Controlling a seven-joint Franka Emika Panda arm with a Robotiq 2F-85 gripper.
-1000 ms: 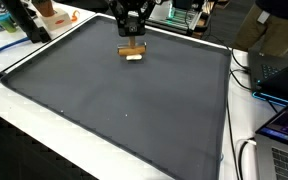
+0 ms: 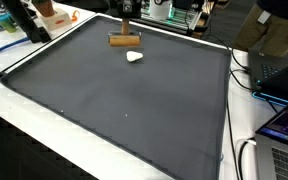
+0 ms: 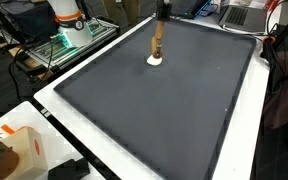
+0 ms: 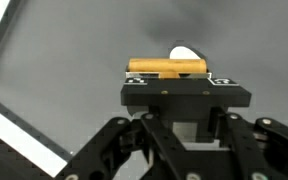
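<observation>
My gripper is shut on a wooden mallet-like piece, a light brown cylinder [image 4: 167,66] lying crosswise on a short stem. In exterior view 1 the cylinder [image 2: 124,40] hangs at the top of the frame, above the far part of the dark table. In exterior view 2 the wooden piece [image 3: 158,42] appears upright below the dark gripper. A small white object [image 2: 134,56] lies on the table close by. From the wrist it shows as a pale rounded shape [image 4: 184,53], partly covered by the cylinder. The gripper's upper part is cut off in exterior view 1.
The dark grey tabletop [image 2: 124,100] is otherwise bare, with a white border. Laptops [image 2: 279,150] and cables stand along the right side. Bottles and tools [image 2: 49,12] crowd the far left corner.
The gripper and wooden piece have risen and shifted slightly left in exterior view 1. The white object stays on the table, now more clearly separate from the cylinder.
</observation>
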